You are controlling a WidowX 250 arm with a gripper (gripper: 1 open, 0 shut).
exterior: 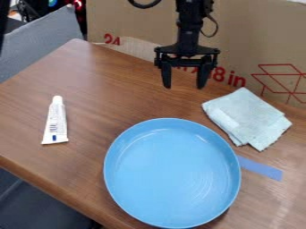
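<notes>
My black gripper [184,77] hangs open over the back middle of the wooden table [96,98], in front of the cardboard, with nothing between its fingers. A white toothpaste tube [55,120] lies at the left side of the table. A blue round plate [173,168] fills the front middle. A folded pale cloth [244,117] lies at the right, behind the plate and to the right of my gripper.
A cardboard sheet [138,22] with red print stands along the back. A strip of blue tape [260,169] is on the table right of the plate. The table between the tube and the gripper is bare.
</notes>
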